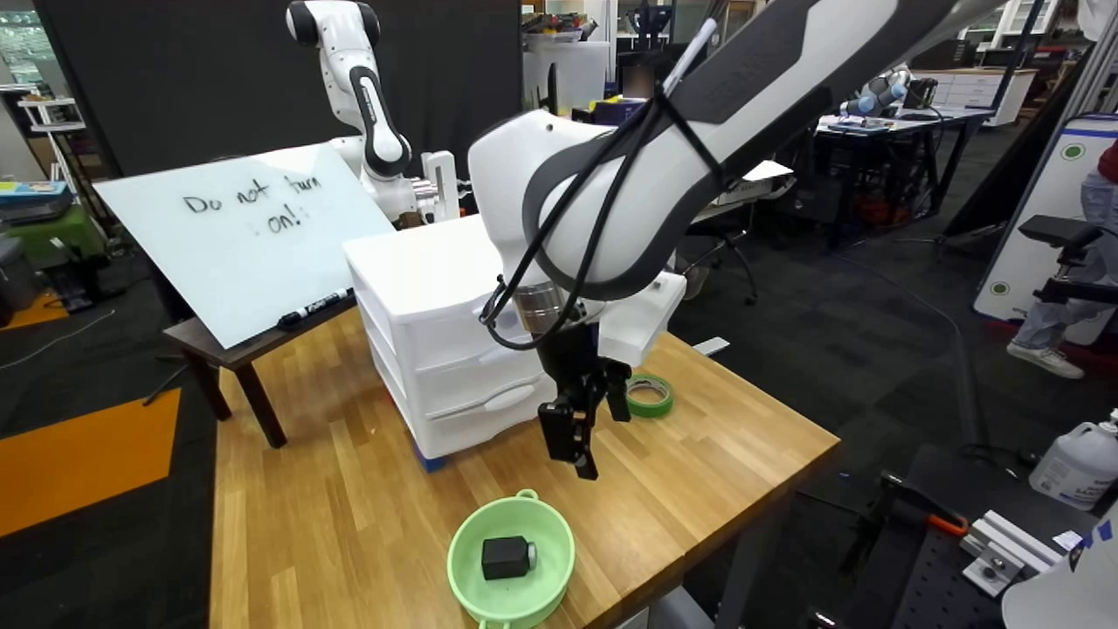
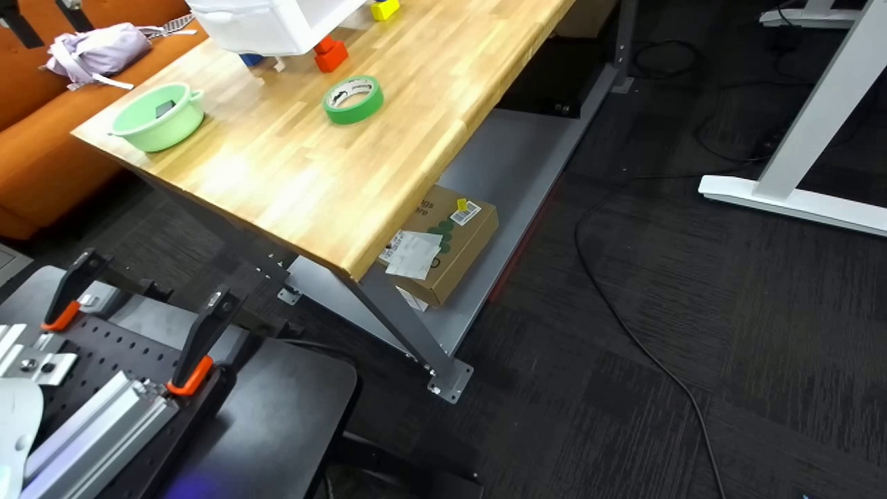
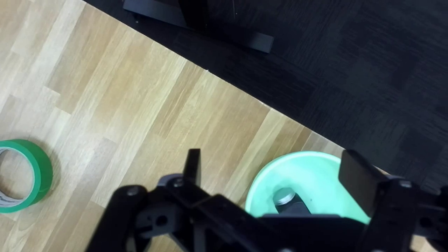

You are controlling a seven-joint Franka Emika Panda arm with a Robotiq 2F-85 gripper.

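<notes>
In exterior view 1 my gripper (image 1: 590,445) hangs above the table between the drawer unit and the green bowl, open and empty. A dark bottle (image 1: 506,557) with a grey cap lies on its side in the pale green bowl (image 1: 562,549). From the wrist, the fingers (image 3: 193,166) stand wide apart; the bowl (image 3: 319,161) shows between and beyond them, partly covered by the gripper. Only the bottle's grey cap (image 3: 284,196) and shoulder are visible there. A roll of green tape (image 1: 662,405) rests flat on the wood behind the gripper.
A white drawer unit (image 1: 419,273) stands close behind the gripper. Red blocks (image 2: 330,55) and a yellow block (image 2: 384,10) sit near it. A whiteboard (image 1: 251,231) leans at the back left. The table's right front corner (image 2: 353,266) is bare.
</notes>
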